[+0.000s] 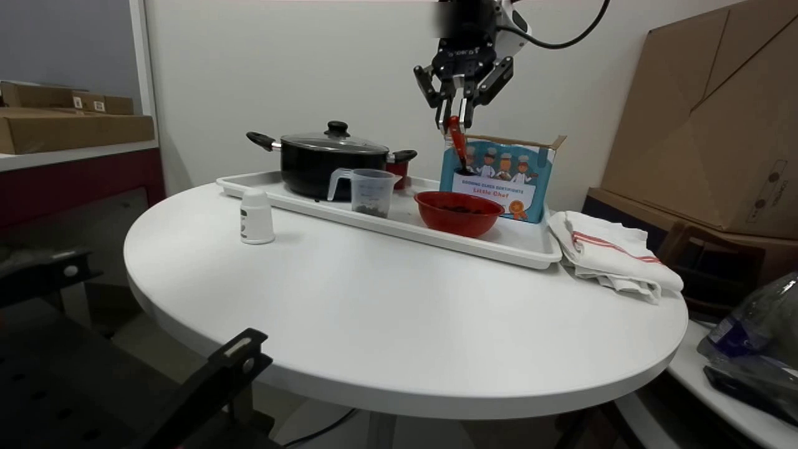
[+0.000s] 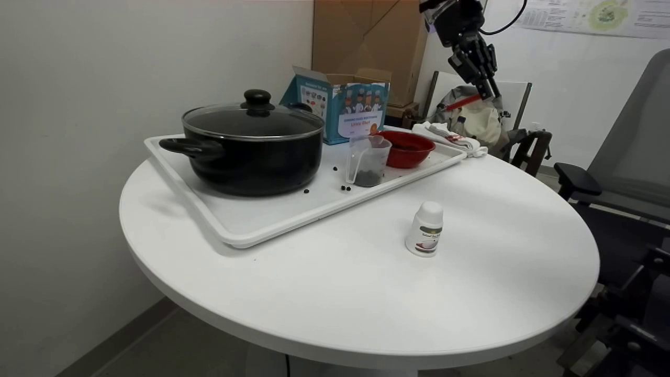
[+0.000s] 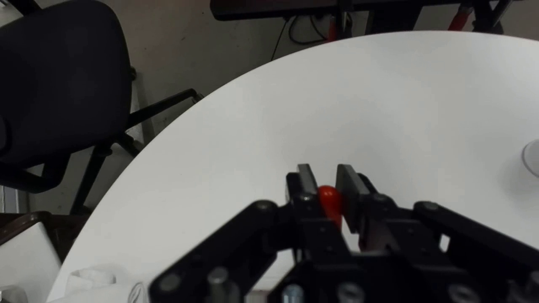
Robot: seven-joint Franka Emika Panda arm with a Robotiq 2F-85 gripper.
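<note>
In exterior view 1 my gripper (image 1: 456, 126) is shut on a red-handled utensil (image 1: 457, 140), whose dark head hangs lower, in front of the blue box. It is held in the air above the red bowl (image 1: 449, 224), which has dark bits inside. From exterior view 2 the gripper (image 2: 490, 94) shows high at the back right, the red handle (image 2: 462, 103) slanting out to its left. In the wrist view the rounded red handle end (image 3: 331, 198) sits between the fingers of the gripper; the utensil's head is hidden there.
A white tray (image 2: 264, 233) carries the black lidded pot (image 1: 329, 166), a clear measuring cup (image 1: 371, 192) with dark bits, the bowl and the blue box (image 1: 535, 191). Loose dark bits lie on it. A white bottle (image 1: 256, 217) and folded towel (image 1: 617, 247) flank the clear table front.
</note>
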